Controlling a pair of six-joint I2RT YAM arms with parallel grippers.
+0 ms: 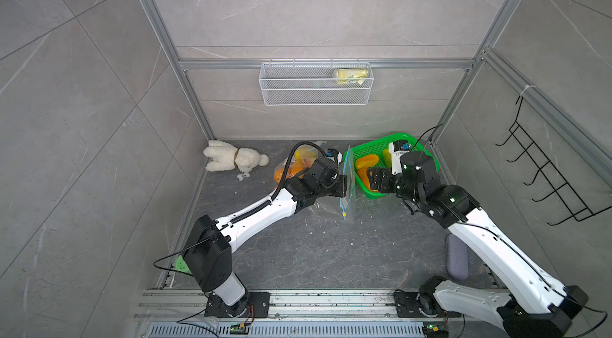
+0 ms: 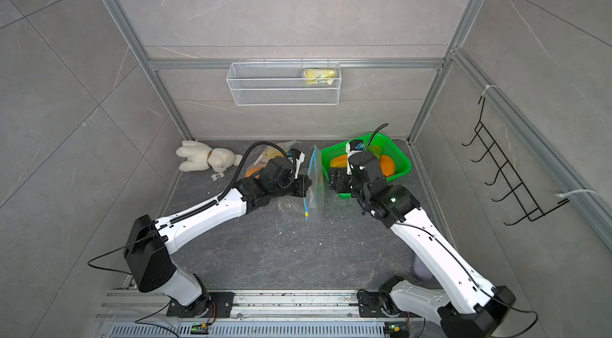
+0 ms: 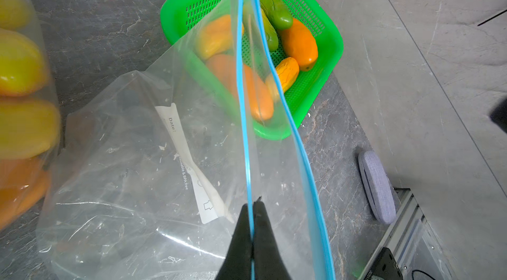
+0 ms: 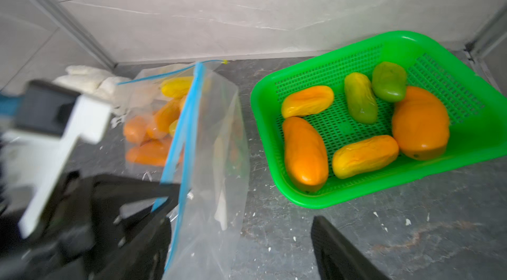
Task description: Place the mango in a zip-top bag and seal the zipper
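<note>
My left gripper is shut on the blue-edged rim of a clear zip bag [image 3: 137, 164], lifting it at the centre; the bag looks empty, with a white label. My right gripper hangs open, fingers apart, at the front left of the green basket [image 4: 369, 195]. In the basket lie several orange, yellow and green fruits, among them a long orange mango [image 4: 303, 156].
A filled bag of fruit [image 4: 150, 150] lies behind the left gripper. A white teddy bear [image 1: 223, 156] is at the back left, a purple case [image 1: 457, 255] at the right. The front middle floor is clear.
</note>
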